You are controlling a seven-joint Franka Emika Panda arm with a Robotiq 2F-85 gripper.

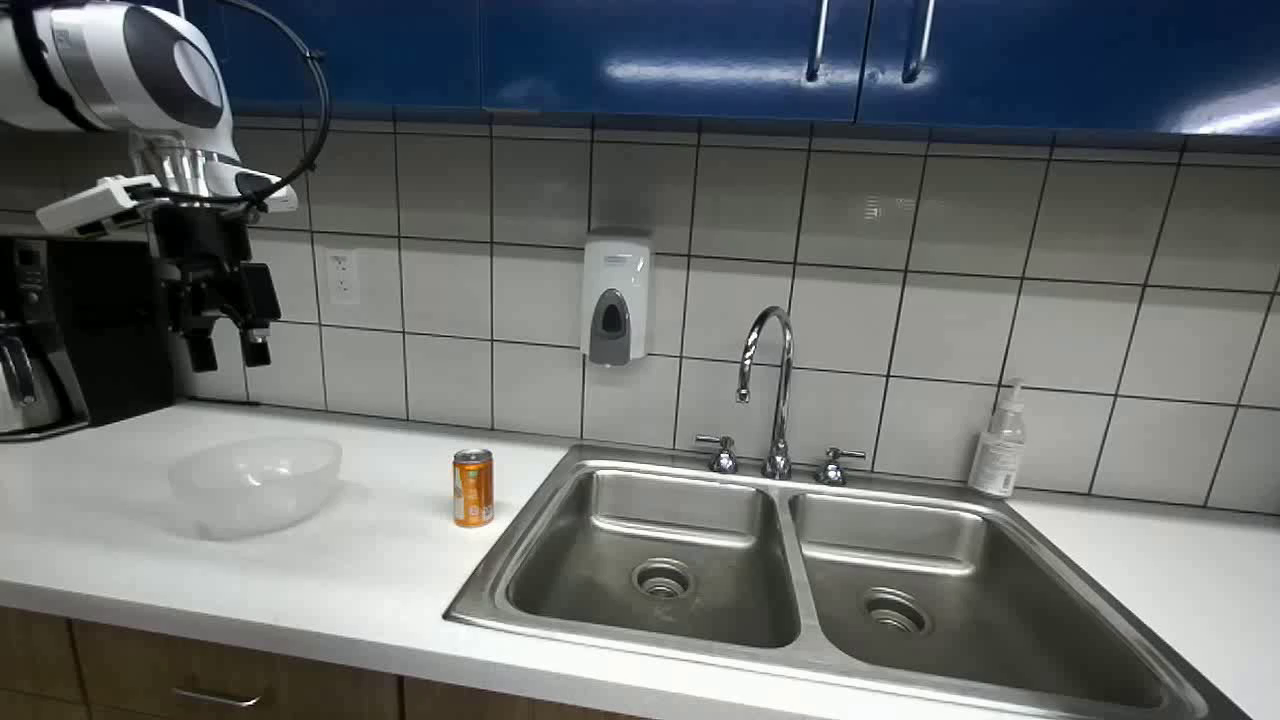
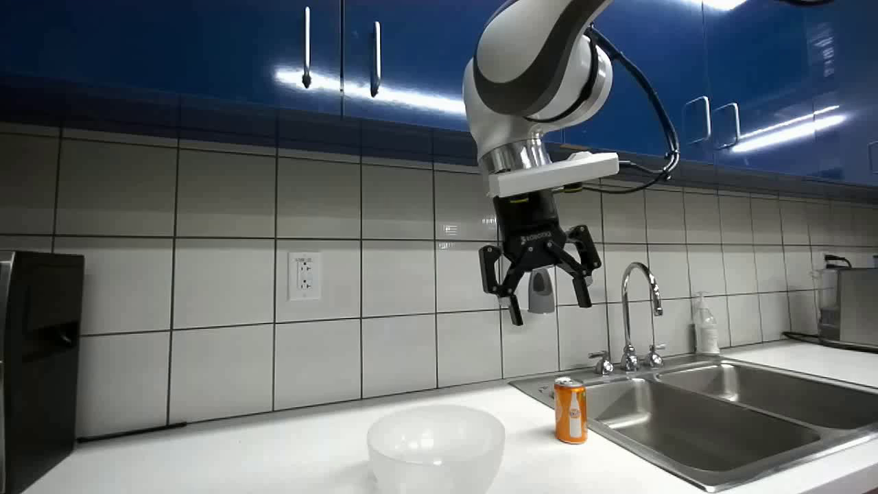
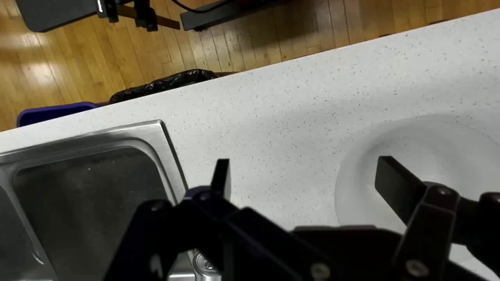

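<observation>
High above the counter, my gripper [image 1: 229, 350] [image 2: 549, 304] points downward and stands open, its two black fingers apart with nothing between them. A translucent white bowl [image 1: 256, 486] [image 2: 436, 449] rests on the counter and looks empty. An orange can [image 1: 473, 488] [image 2: 570, 412] stands upright between the bowl and the sink. In the wrist view, the bowl [image 3: 433, 140] lies under the right finger, which hides part of it. A round metal top, apparently the can's [image 3: 205, 263], shows near the bottom edge, mostly covered by the left finger.
A double steel sink [image 1: 792, 564] with a faucet [image 1: 780, 396] lies right of the can. A soap bottle [image 1: 998, 444] stands behind it. A coffee maker [image 1: 30, 372] sits at far left. Blue cabinets [image 1: 672, 54] hang above. White counter [image 3: 281, 117] between bowl and sink is clear except for the can.
</observation>
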